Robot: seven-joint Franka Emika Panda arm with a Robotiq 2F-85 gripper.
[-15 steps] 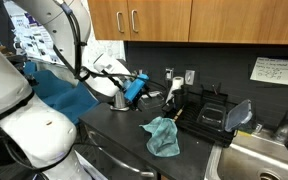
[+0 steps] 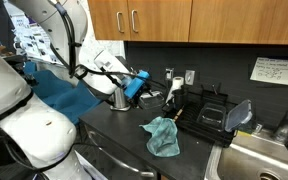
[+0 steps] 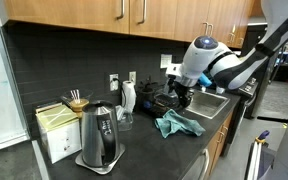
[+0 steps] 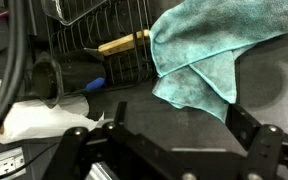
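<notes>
A teal cloth (image 2: 162, 137) lies crumpled on the dark counter, its narrower end pointing toward my gripper in the wrist view. My gripper is open, its two dark fingers wide apart and mostly bare counter showing between them. The tip of the cloth (image 4: 199, 85) comes close to the right finger in the picture; whether they touch is not clear. From the second exterior view, the arm reaches in from the right, above the cloth (image 3: 178, 123).
Behind the cloth stands a black dish rack (image 2: 209, 112), with a wooden-handled utensil (image 4: 122, 43) at its edge. A sink (image 2: 249, 165) lies to the right. A kettle (image 3: 99, 135) and a white box with a green top stand farther along the counter, with bare counter nearby.
</notes>
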